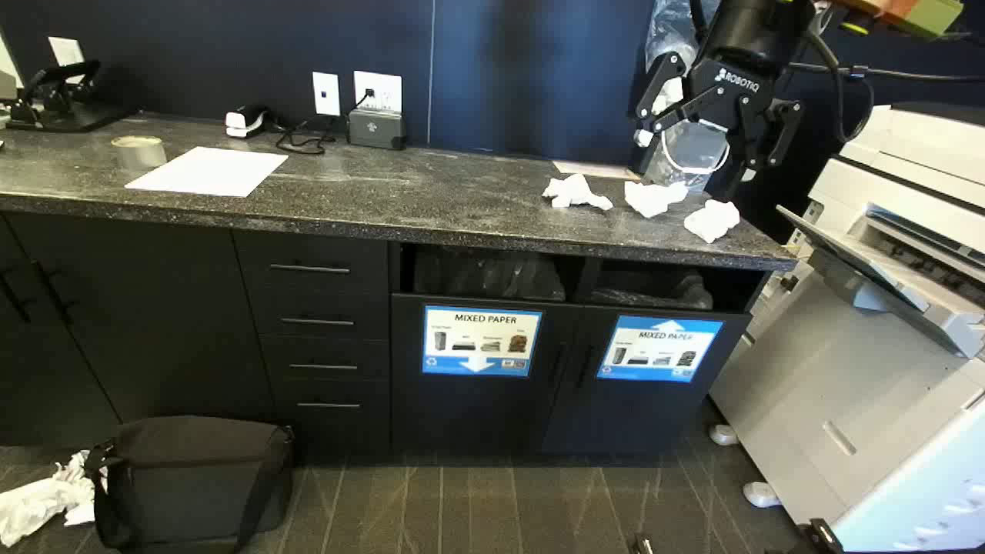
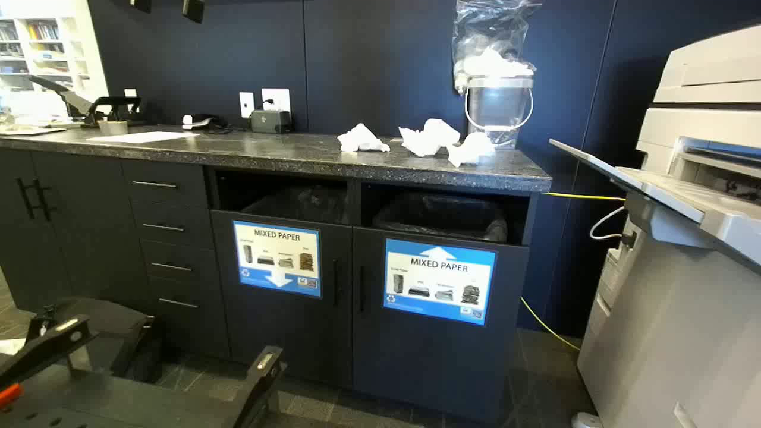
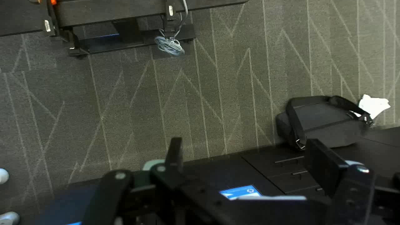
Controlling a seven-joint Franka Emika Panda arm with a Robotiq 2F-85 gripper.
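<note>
My gripper stands open at the upper right of exterior view 1. In the wrist view, two widely spaced fingers have nothing between them. Only the fingertips enter exterior view 2, at its top edge. Three crumpled white papers lie along the counter's right part: a left one, a middle one and a right one. Behind them stands a clear bucket with a white handle, heaped with white crumpled material. My gripper partly covers it in exterior view 1.
Below the dark counter are two open-topped bin slots above "mixed paper" signs. A flat white sheet and a tape roll lie at left. A grey printer flanks the right end. On the floor sits a black bag.
</note>
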